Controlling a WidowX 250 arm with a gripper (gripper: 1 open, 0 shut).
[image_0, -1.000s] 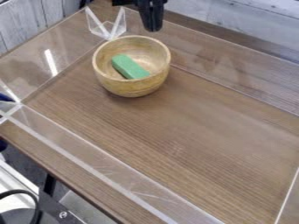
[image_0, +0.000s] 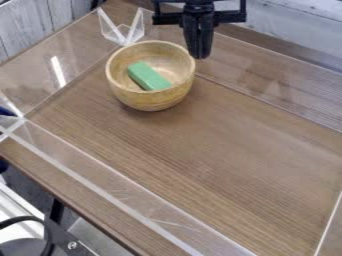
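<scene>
A wooden bowl (image_0: 170, 95) sits on the upper left of the wooden table, with a green block (image_0: 147, 74) lying inside it. My black gripper (image_0: 199, 50) hangs at the top of the view, above and behind the bowl's back right rim, shut, with nothing visible between its fingers.
A clear angular plastic piece (image_0: 123, 28) stands behind the bowl to the left. The right and front of the table (image_0: 221, 175) are bare. Clear strips run along the left part of the table, and a wall borders the back.
The gripper has moved to the right from above the back of the bowl. The bowl and green block look unchanged.
</scene>
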